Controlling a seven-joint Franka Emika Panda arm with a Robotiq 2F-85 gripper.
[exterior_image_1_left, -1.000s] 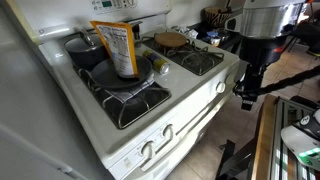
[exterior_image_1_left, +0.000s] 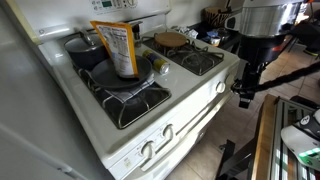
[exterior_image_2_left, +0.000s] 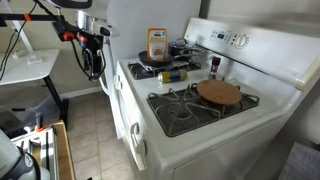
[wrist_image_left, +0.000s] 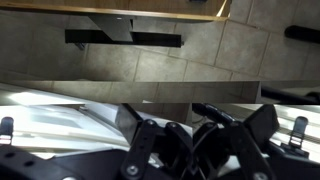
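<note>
My gripper (exterior_image_1_left: 245, 98) hangs in the air in front of the stove, on the right in exterior view 1. Its fingers stand apart in the wrist view, so it is open, and I see nothing held between them. An orange and white bag (exterior_image_1_left: 119, 50) stands upright in a black frying pan (exterior_image_1_left: 148, 75) over the left burners. Behind it is a dark lidded pot (exterior_image_1_left: 86, 50). A yellow-labelled jar (exterior_image_2_left: 173, 75) lies on its side between the burner sets, and a round brown lid or board (exterior_image_2_left: 218, 92) rests on the right-hand grate. All these are well apart from the gripper.
The white stove (exterior_image_2_left: 210, 150) has knobs along its front edge and a raised back panel (exterior_image_2_left: 240, 40). A small dark bottle (exterior_image_2_left: 214, 66) stands near that panel. Tiled floor (exterior_image_1_left: 205, 150) lies open between the stove and the wooden table edge (exterior_image_1_left: 264, 145).
</note>
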